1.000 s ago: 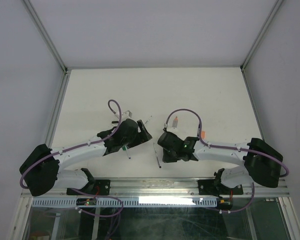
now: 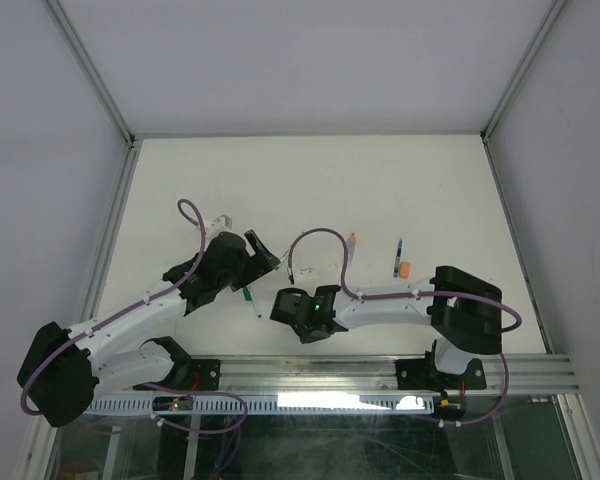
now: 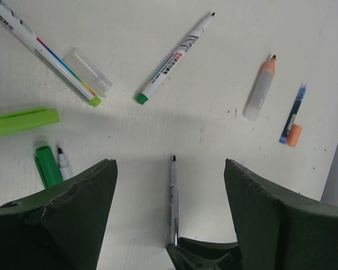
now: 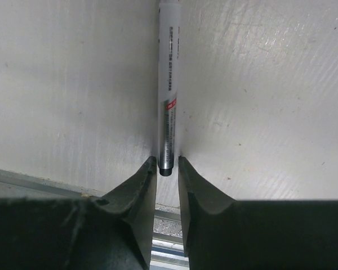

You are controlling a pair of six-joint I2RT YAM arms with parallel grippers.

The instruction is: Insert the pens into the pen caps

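In the right wrist view a silver-and-white pen (image 4: 168,121) lies on the table, its dark end between the fingertips of my right gripper, which is part open. My left gripper hangs part open above the table, nothing held. Below it in the left wrist view lie a green cap (image 3: 47,166) beside a small white pen (image 3: 65,166), a light green cap (image 3: 26,119), a clear cap (image 3: 88,70), a long white pen (image 3: 45,56) and a green-ended white pen (image 3: 172,64).
An orange-topped marker (image 3: 257,95), a blue pen (image 3: 293,112) and an orange cap (image 3: 293,135) lie to the right. The back half of the table (image 2: 310,175) is clear.
Both arms have moved left in the top view. The right gripper now sits lower and further left, over the pen near the front edge.
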